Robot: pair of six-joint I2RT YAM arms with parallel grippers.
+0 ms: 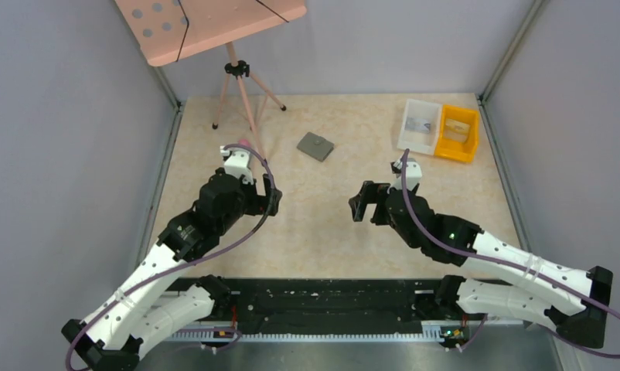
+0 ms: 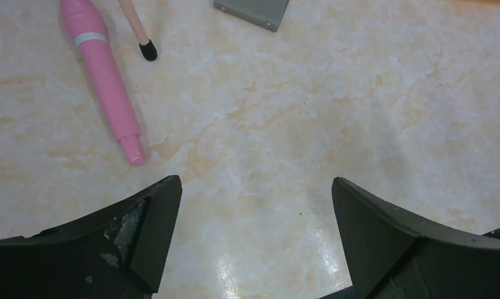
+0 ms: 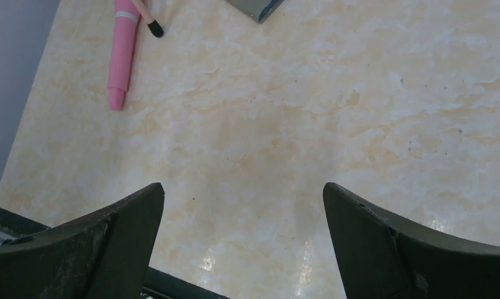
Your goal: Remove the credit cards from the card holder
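A flat grey card holder (image 1: 315,146) lies closed near the middle back of the table; no cards show outside it. Only its near edge appears at the top of the left wrist view, where the grey holder (image 2: 255,9) has small studs at its corners, and of the right wrist view, as a grey corner (image 3: 257,7). My left gripper (image 1: 273,202) is open, in front and to the left of the holder. Over the table's right half, nearer the front, my right gripper (image 1: 359,209) also stands open. Bare table shows between the fingers of both.
A pink microphone (image 2: 109,87) lies at the left, beside a leg of the pink tripod stand (image 1: 245,93). At the back right are a white bin (image 1: 404,141) and a yellow bin (image 1: 455,156), each with something inside. The table's centre is clear.
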